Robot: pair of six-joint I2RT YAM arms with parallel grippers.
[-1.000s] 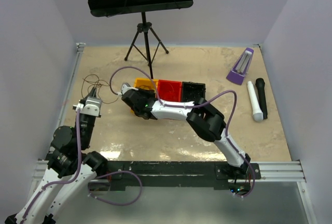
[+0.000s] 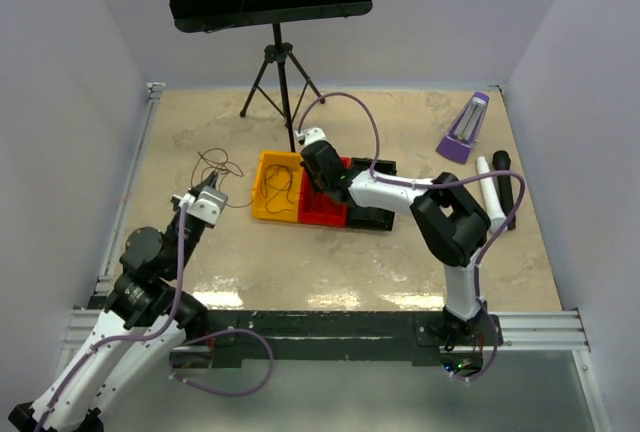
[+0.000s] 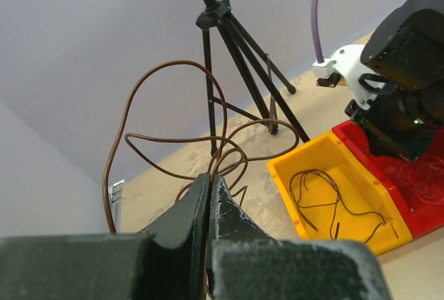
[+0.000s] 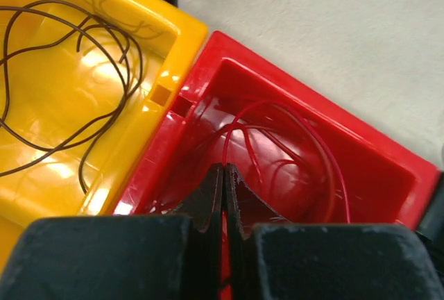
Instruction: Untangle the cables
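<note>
A looped brown cable [image 3: 223, 116] rises from the fingertips of my left gripper, which is shut on it; a strand also shows below the pinch. In the top view its loops [image 2: 222, 164] spread left of the yellow bin [image 2: 265, 187]. My right gripper points down into the red bin [image 4: 298, 85], shut on a thin red cable [image 4: 320, 137] that arches up from its tips and falls to the right. More red strands [image 4: 253, 153] lie on that bin's floor. Inside the yellow bin rests a dark brown cable [image 4: 125, 98].
A black bin [image 2: 372, 218] adjoins the red one on the right. Behind the bins stands a music stand [image 2: 278, 52] on tripod legs. Far right are a purple holder [image 2: 462, 130], a white cylinder [image 2: 490, 192] and a black one [image 2: 503, 187]. Front table area is clear.
My right arm has swung right, from over the yellow bin to the red bin. The left gripper has shifted right and slightly forward, drawing the brown cable toward the bins.
</note>
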